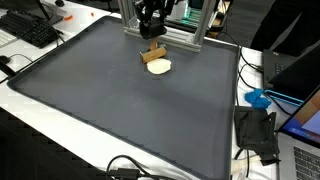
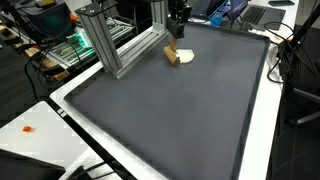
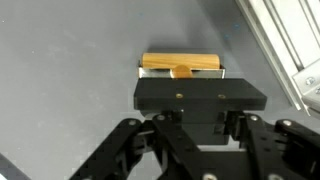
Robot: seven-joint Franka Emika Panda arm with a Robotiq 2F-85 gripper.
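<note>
Near the back of the dark table, my gripper (image 1: 152, 36) points down with its fingers closed on a small upright wooden piece (image 2: 172, 44). Directly below it is a light-brown wooden block (image 1: 152, 54), which appears in the wrist view as a straight wooden bar (image 3: 190, 61). The upright piece is joined to the block. A rounded orange-brown end (image 3: 181, 71) shows beside the bar; the black gripper parts hide most of what lies below it. Beside the block, flat on the table, lies a pale round disc (image 1: 158, 66).
A silver-grey metal frame (image 2: 130, 52) stands close to the gripper. At the table's right side lie a black pouch (image 1: 256, 133), a blue item (image 1: 257, 98) and cables. Most of the dark tabletop (image 1: 130, 105) is bare.
</note>
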